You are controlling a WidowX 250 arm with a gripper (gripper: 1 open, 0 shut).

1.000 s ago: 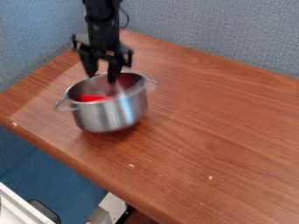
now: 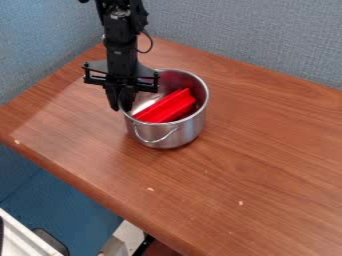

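Observation:
A steel pot (image 2: 174, 133) with wire handles stands on the wooden table, holding a red elongated object (image 2: 166, 106). My black gripper (image 2: 120, 103) is at the pot's left rim, its fingertips low beside or over the wall. Whether anything is between the fingers is unclear.
The table (image 2: 254, 150) is bare to the right and in front. Its left edge drops to a blue floor area with white items at the bottom left. Grey-blue padded walls stand behind and at left.
The pot has shifted right and turned, with the red object now lying diagonally. My gripper has moved lower, to the pot's left rim.

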